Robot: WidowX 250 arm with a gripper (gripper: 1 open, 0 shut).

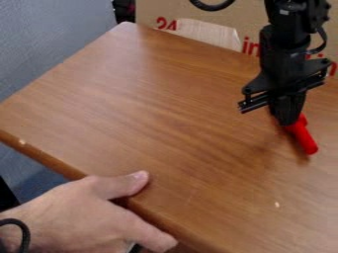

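A red cylindrical object (303, 135) lies on the wooden table (145, 119) at the right, angled toward the front. My black gripper (286, 111) is low over its back end, partly covering it. Whether the fingers are shut or hold the red object cannot be made out.
A person's hand (79, 217) rests on the table's front-left edge. A cardboard box (205, 25) stands behind the table. The middle and left of the tabletop are otherwise clear. Blue-grey surfaces lie beyond the left edge.
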